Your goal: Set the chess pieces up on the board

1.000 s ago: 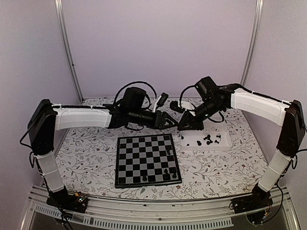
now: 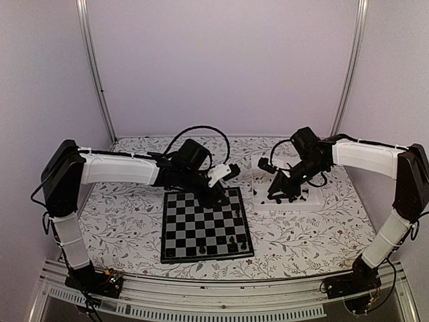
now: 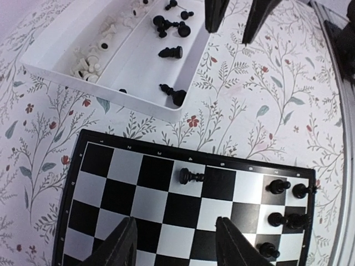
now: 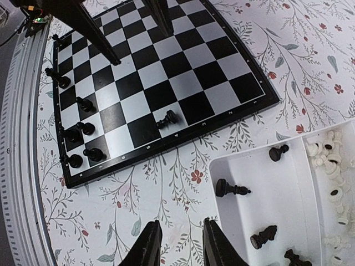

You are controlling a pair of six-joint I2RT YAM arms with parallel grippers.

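Observation:
A small black chess piece lies on its side near the edge of the checkered board (image 2: pixel 209 257) that faces the tray, mostly on a light square; the right wrist view also shows this toppled piece (image 4: pixel 166 119). Several black pieces, including pawns (image 3: pixel 268 250), stand at one end of the board. My left gripper is open above the board, nothing between its fingers. Open too, and empty, my right gripper is over the near part of the tray in the top view.
The white tray (image 3: pixel 141 104) beside the board is divided: loose black pieces lie in one compartment, white pieces (image 4: pixel 334 191) in another. Patterned table cloth (image 2: pixel 295 245) is bare in front of the tray.
My right gripper has moved right, away from the left one. My left gripper has swung left and lower over the board. The toppled piece stays on the board.

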